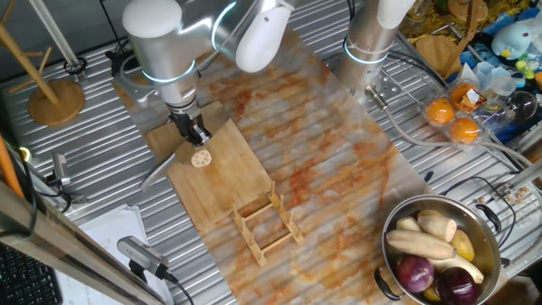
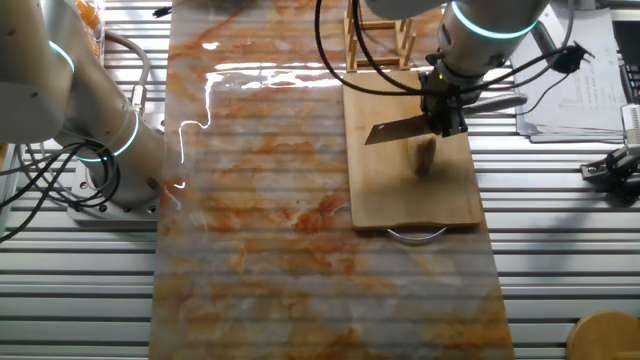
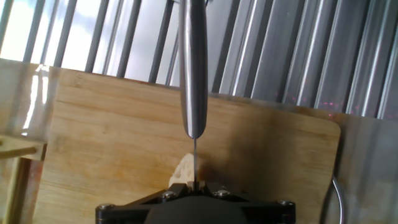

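My gripper [image 1: 200,138] is shut on a knife, whose metal handle [image 3: 194,68] sticks out past the board's edge. The broad blade [image 2: 398,130] hangs over the wooden cutting board [image 1: 222,182]. A pale piece of lotus root [image 1: 201,158] with holes in its cut face lies on the board, close to the gripper. Seen from the wrist, this lotus root [image 3: 184,169] appears just left of the thin blade line, partly hidden by the fingers. Whether the blade touches it, I cannot tell.
A small wooden rack [image 1: 268,227] stands at one end of the board. To the right, a steel pot [image 1: 394,273] holds potatoes and purple onions or similar vegetables. The marbled mat [image 1: 339,186] between the board and the pot is mostly clear.
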